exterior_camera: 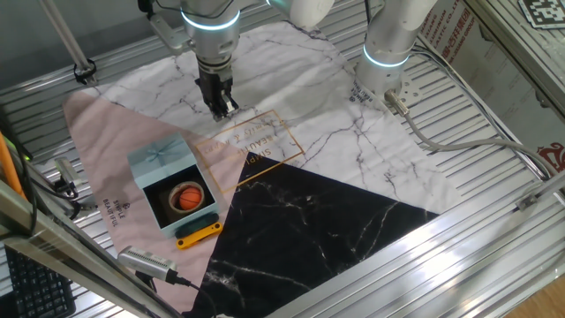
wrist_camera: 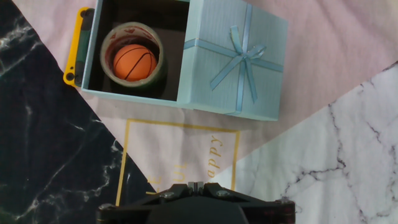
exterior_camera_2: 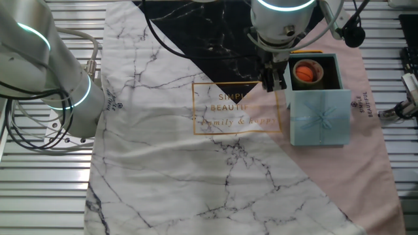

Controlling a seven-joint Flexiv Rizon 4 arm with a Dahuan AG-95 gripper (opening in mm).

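A light blue gift box (exterior_camera: 162, 212) stands on the pink part of the cloth, its lid (wrist_camera: 239, 59) with a ribbon bow lying against one end. Inside the open part sits a roll of tape (wrist_camera: 158, 70), and an orange mini basketball (wrist_camera: 134, 62) rests in the roll's hollow. Along the box's outer side lies a yellow and black tool (exterior_camera: 199, 235). My gripper hangs above the cloth, apart from the box. Its fingertips meet in the wrist view, and nothing shows between them.
A marble-patterned cloth (exterior_camera_2: 170, 170) in white, black and pink covers the slatted metal table (exterior_camera: 459, 163). Its white and black areas are clear. A camera on a stand (exterior_camera: 148, 263) is at the table's near left, with a keyboard (exterior_camera: 37, 284) beyond the cloth.
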